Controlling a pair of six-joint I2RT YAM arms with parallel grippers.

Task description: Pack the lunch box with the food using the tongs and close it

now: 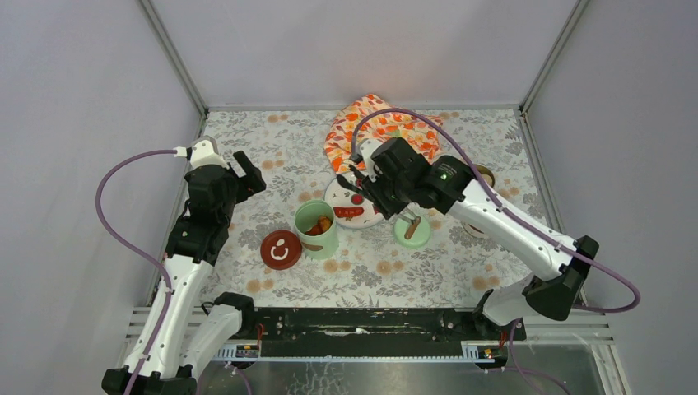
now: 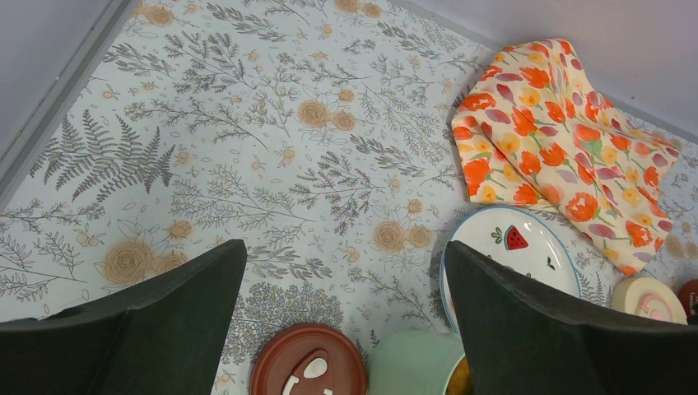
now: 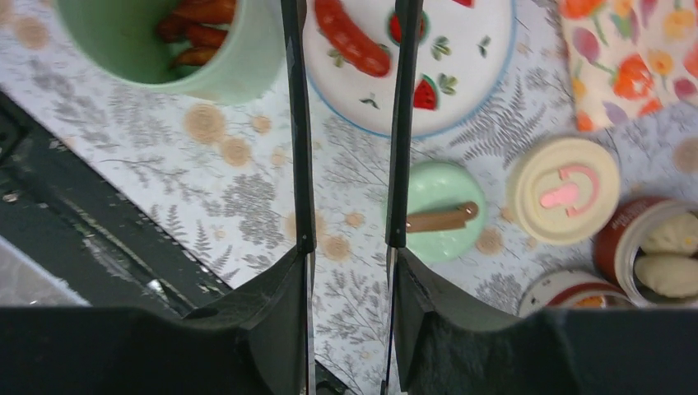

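Note:
In the right wrist view my right gripper is shut on a pair of tongs (image 3: 302,156). Their two long dark arms stand apart, with tips beyond the frame's top. The white plate (image 3: 444,115), printed with watermelon slices, lies beneath them and carries a red sausage (image 3: 354,37). Several more sausages (image 1: 324,224) are inside the green pot (image 1: 326,244), left of the plate. In the left wrist view my left gripper is open and empty, held over the table's left side.
A brown lid (image 1: 281,249) with a smile lies left of the pot; a green lid (image 1: 412,234) lies right of it. A cream lid (image 3: 566,191) and a bowl of buns (image 3: 671,251) stand farther right. A flowered cloth (image 2: 543,140) lies behind the plate.

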